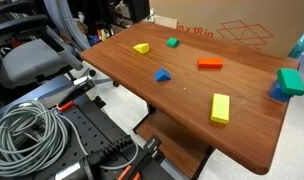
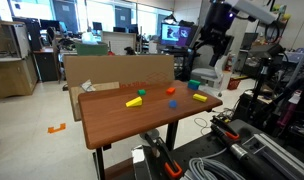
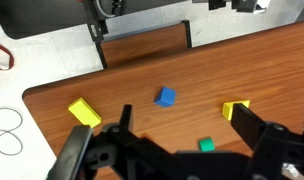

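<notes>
My gripper is open above the table, its dark fingers apart at the bottom of the wrist view, with nothing held between them. A small blue block [image 3: 165, 97] lies on the wood ahead of the gap. To its left in that view is a yellow rectangular block [image 3: 84, 111]; rightward are a yellow wedge [image 3: 235, 109] and a small green block [image 3: 206, 144]. In exterior view 1, a red block [image 1: 209, 63] lies flat near the table's middle. Toward the right edge a larger green block [image 1: 290, 81] rests on a blue one [image 1: 279, 94].
The brown table [image 1: 182, 105] has wide bare areas between the scattered blocks. A cardboard panel [image 2: 117, 71] stands along its far side. Coiled cable [image 1: 30, 140] and a dark frame lie beside the near edge.
</notes>
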